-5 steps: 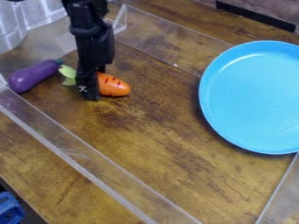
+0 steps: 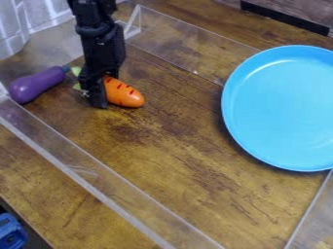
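The black gripper (image 2: 101, 88) reaches down at the upper left, its fingertips low over an orange toy carrot (image 2: 121, 93) on the wooden table. The carrot's green top is mostly hidden behind the gripper. Whether the fingers are closed on the carrot I cannot tell. A purple toy eggplant (image 2: 34, 85) lies just left of the gripper.
A large blue plate (image 2: 279, 109) takes up the right side. Clear plastic walls or strips run around the table's edges. A small blue object (image 2: 8, 231) is at the bottom left corner. The middle and lower table is bare.
The gripper has shifted very slightly, now covering more of the carrot's green top. The plate and eggplant look unmoved.
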